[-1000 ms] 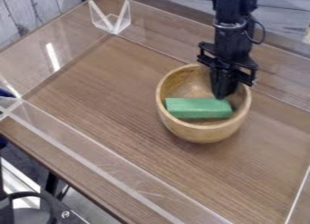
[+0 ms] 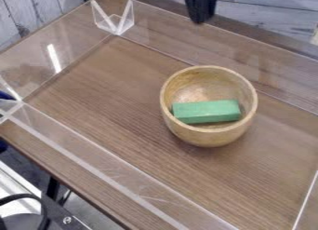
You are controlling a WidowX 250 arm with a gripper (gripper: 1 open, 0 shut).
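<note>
A round wooden bowl point(image 2: 210, 132) sits on the wooden table right of centre. Inside it a green block point(image 2: 206, 111) lies flat across the bottom. The gripper point(image 2: 199, 12) shows only as a dark shape cut off at the top edge, above and clear of the bowl; its fingers are too dark and cropped to tell how they stand.
The table point(image 2: 106, 94) is bare to the left of and in front of the bowl. A clear angular plastic piece point(image 2: 114, 20) stands near the back left. A pale panelled wall runs along the back.
The gripper has risen from the bowl to the top edge of the view. The green block stays in the bowl, now lying fully in sight.
</note>
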